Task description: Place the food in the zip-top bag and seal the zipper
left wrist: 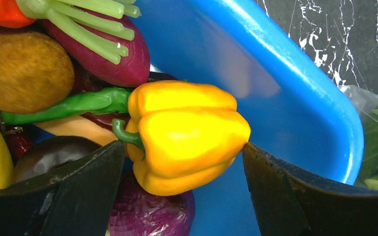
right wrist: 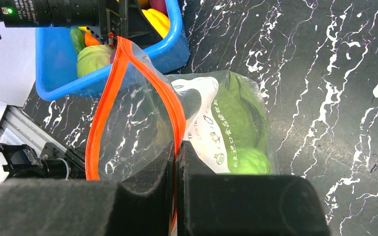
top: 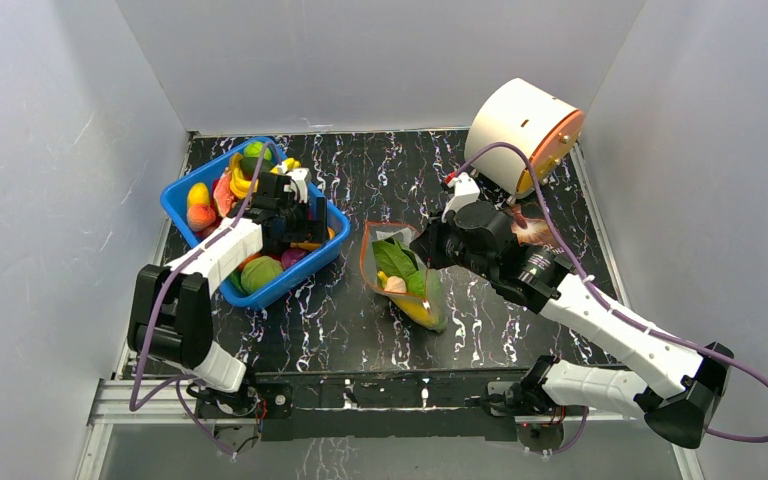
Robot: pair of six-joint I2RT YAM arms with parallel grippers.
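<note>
A yellow bell pepper (left wrist: pixel 189 135) lies in the blue bin (top: pixel 280 285) among other vegetables. My left gripper is over it, part open, fingers either side of the pepper's lower half; contact is unclear. The zip bag (top: pixel 430 305), orange-rimmed and holding leafy greens, a pale round item and something yellow, stands mid-table with its mouth open. My right gripper is shut on the bag's orange zipper edge.
A white cylinder (top: pixel 510 130) with an orange end lies at the back right. The marble-patterned table (top: pixel 370 180) is bare behind the bag. Grey walls enclose the sides and back.
</note>
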